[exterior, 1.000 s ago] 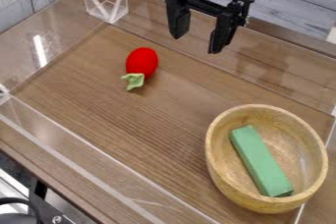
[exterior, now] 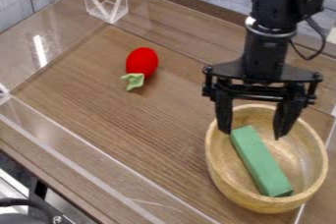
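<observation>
My black gripper (exterior: 260, 100) is low on the right, its open fingers over the back part of a round pale wooden bowl (exterior: 302, 169). In the bowl lies a long green block (exterior: 260, 161), just below the fingers. A red object with a pale green top (exterior: 143, 63), like a strawberry, lies on the wooden table to the left, apart from the gripper.
The wooden table (exterior: 105, 140) is mostly clear at the left and front. A small clear V-shaped holder (exterior: 102, 4) stands at the back left. The table's edge runs along the lower left.
My gripper has come down and toward the front right, from the back of the table to over the bowl. The bowl, green block and red object have not visibly moved.
</observation>
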